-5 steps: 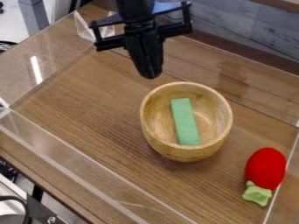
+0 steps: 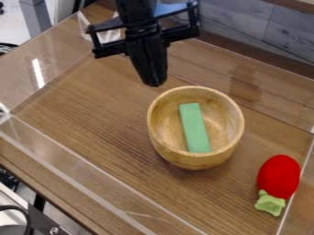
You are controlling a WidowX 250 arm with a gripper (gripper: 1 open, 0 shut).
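Observation:
The black gripper [image 2: 152, 75] hangs above and left of a wooden bowl [image 2: 226, 119], shut, with nothing seen between its fingers. A flat green block [image 2: 194, 128] lies inside the bowl. Right of the bowl, a red object [image 2: 278, 174] with a light green leafy piece [image 2: 270, 202] lies on the table.
The wooden table [image 2: 86, 128] is clear to the left of the bowl. A clear container stands at the top left, partly behind the arm. A raised wooden edge runs along the back right, and a black cable is at the bottom left.
The arm and gripper have shifted slightly left and down in the view. The bowl, green block and red object have not moved.

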